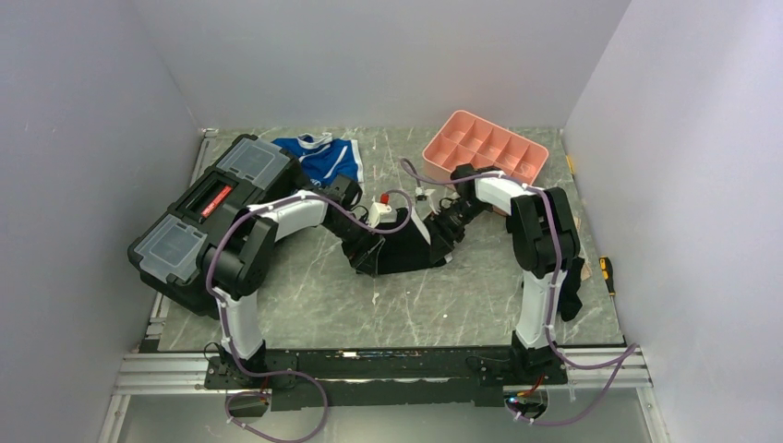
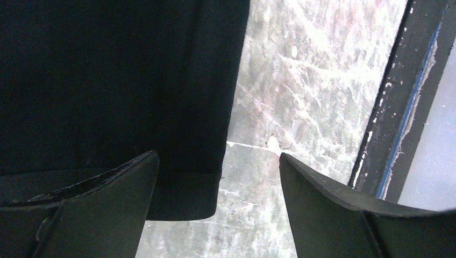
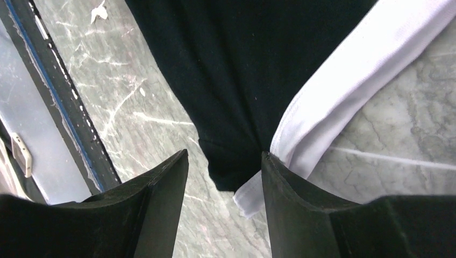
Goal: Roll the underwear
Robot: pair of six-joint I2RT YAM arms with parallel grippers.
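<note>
Black underwear [image 1: 403, 251] with a white waistband [image 1: 420, 226] lies flat at the middle of the table. My left gripper stands open over its near left corner; one finger is above the black cloth, the other above bare table. At the near right corner is my right gripper, part open, with the corner of black cloth and the end of the white waistband [image 3: 344, 80] between or just beyond its fingertips. The waistband passes against its right finger [image 3: 296, 199]. Neither gripper visibly pinches the cloth.
A pink divided tray [image 1: 489, 143] stands at the back right, close to the right arm. Blue clothing [image 1: 319, 157] lies at the back left beside a black toolbox [image 1: 208, 221]. The table [image 1: 397, 314] in front of the underwear is clear.
</note>
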